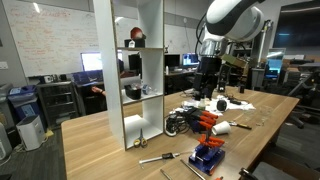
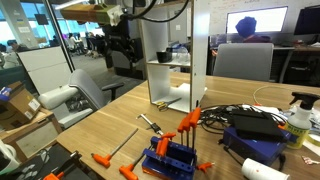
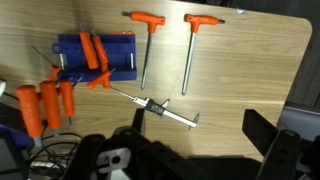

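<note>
My gripper hangs open high above the table, its dark fingers spread at the lower edge of the wrist view with nothing held. Beneath it lies a silver caliper (image 3: 165, 110). Two orange-handled T-handle keys, one (image 3: 150, 45) near the middle and another (image 3: 191, 50) to its right, rest on the wood. A blue tray (image 3: 122, 58) holds orange-handled tools (image 3: 95, 48) at the upper left. In exterior view 1 the arm's gripper (image 1: 207, 88) is up in the air, right of the white shelf.
The white shelf (image 1: 117, 75) stands tall on the table and carries a dark pot (image 1: 133, 92). Black cables (image 2: 215, 115), a black box (image 2: 255, 123), a white spray bottle (image 2: 299, 115) and a white cylinder (image 2: 262, 171) crowd the table. Bare wood (image 3: 250, 70) lies at the wrist view's right.
</note>
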